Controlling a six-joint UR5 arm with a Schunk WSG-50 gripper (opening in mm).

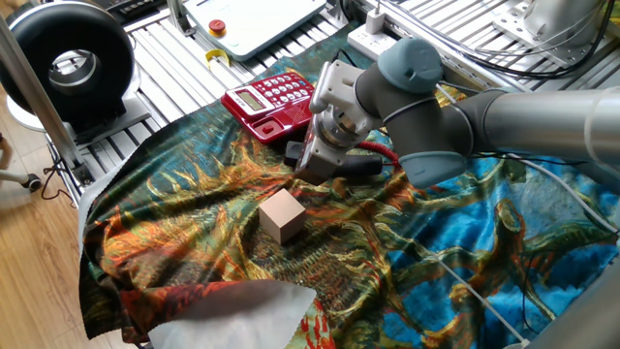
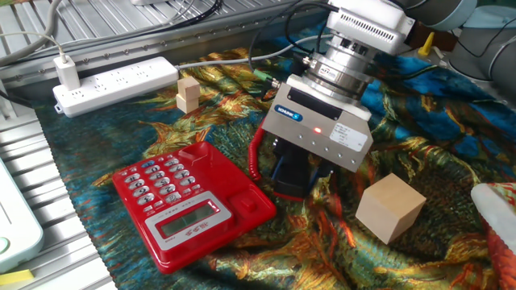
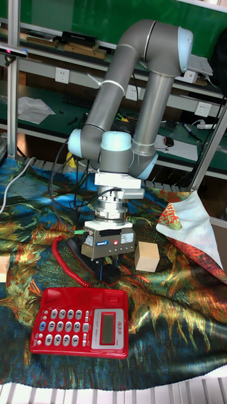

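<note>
A red desk telephone (image 2: 242,211) with a grey display lies on the patterned cloth, its handset cradle empty. Its dark handset (image 1: 360,166) is off the base, joined to it by a curly red cord (image 3: 64,266). My gripper (image 2: 303,173) points downward beside the phone and is shut on the handset, which sticks out on both sides of it in exterior view 1. The fingertips are partly hidden by the handset and the gripper body. In exterior view 3 the handset (image 3: 86,257) appears tilted under the gripper, close above the cloth.
A large wooden cube (image 2: 390,211) sits on the cloth near the gripper. Two small wooden blocks (image 2: 188,95) stand stacked by a white power strip (image 2: 117,87). A folded cloth corner (image 3: 192,219) shows its pale underside. Open cloth lies beyond the large cube.
</note>
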